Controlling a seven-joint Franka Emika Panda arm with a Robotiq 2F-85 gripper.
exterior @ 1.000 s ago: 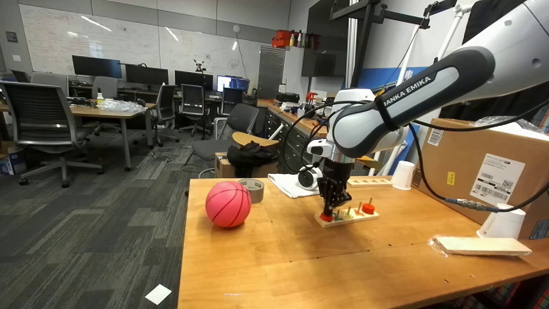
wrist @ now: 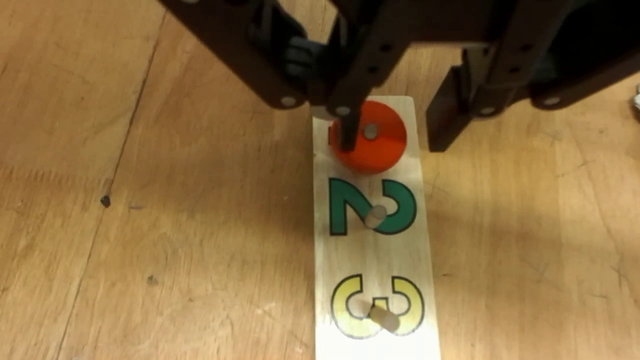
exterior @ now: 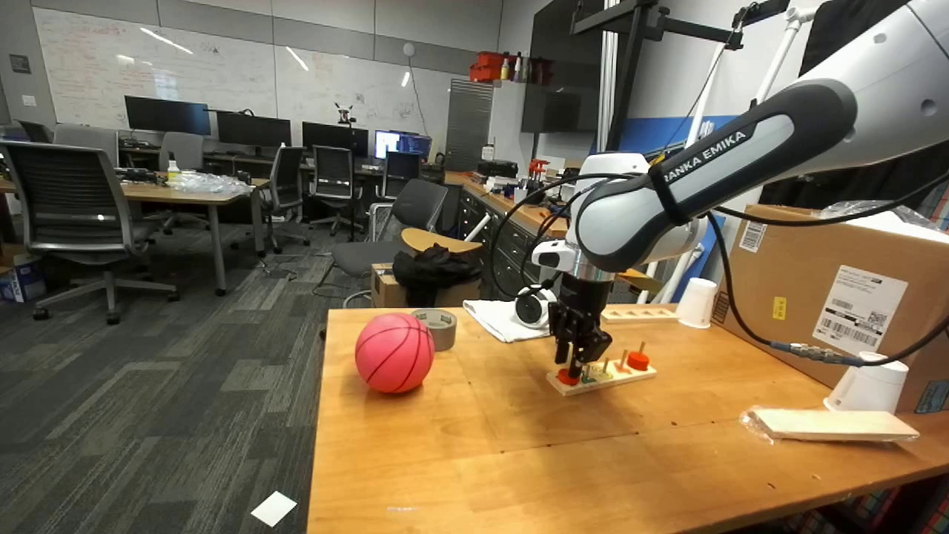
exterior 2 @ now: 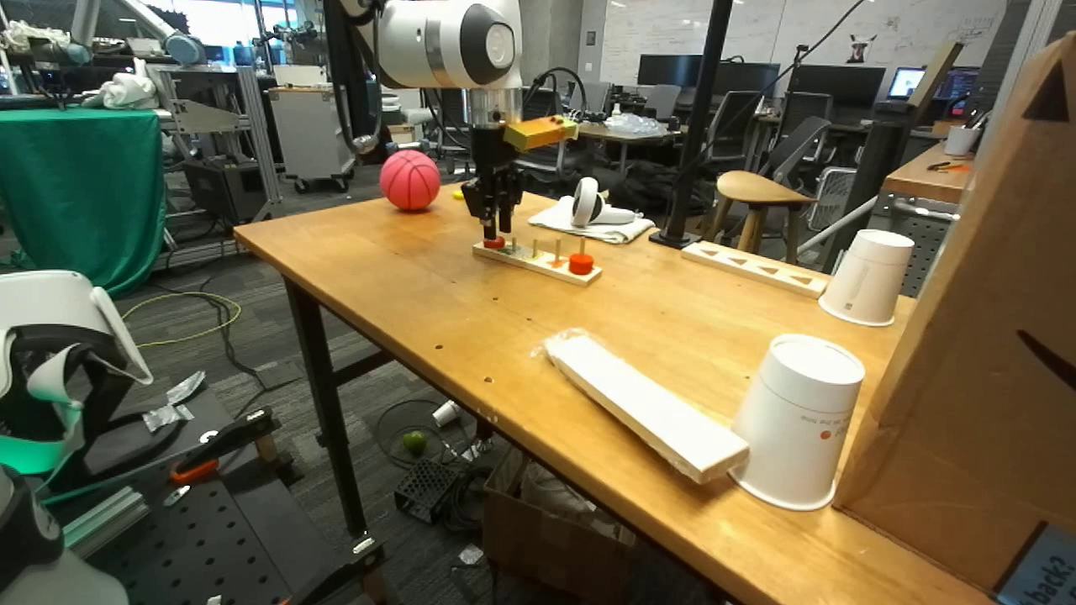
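Observation:
A pale wooden peg board [exterior: 587, 386] with painted numbers lies flat on the table. One red disc [wrist: 387, 153] sits on the peg at its near-gripper end, beside the green 2 [wrist: 402, 225] and the yellow 3 [wrist: 414, 306]. Another red piece [exterior 2: 581, 264] stands on the peg at the opposite end. My gripper is over the first disc, its fingers spread apart and nothing clasped between them. In the wrist view one fingertip [wrist: 348, 139] overlaps the disc, while the other is off the board's side; whether either touches cannot be told.
A pink ball [exterior: 395, 353] and a tape roll [exterior: 437, 328] stand left of the board. Behind it lies a white cloth [exterior: 498, 320] with a headset. Upturned white cups [exterior 2: 802, 418], a wrapped plank [exterior 2: 646, 403] and a large carton [exterior: 827, 285] occupy the other side.
The fingers have opened around the disc, where they stood close together before. The board with its discs has shifted slightly toward the right in exterior view 1. The arm has barely moved.

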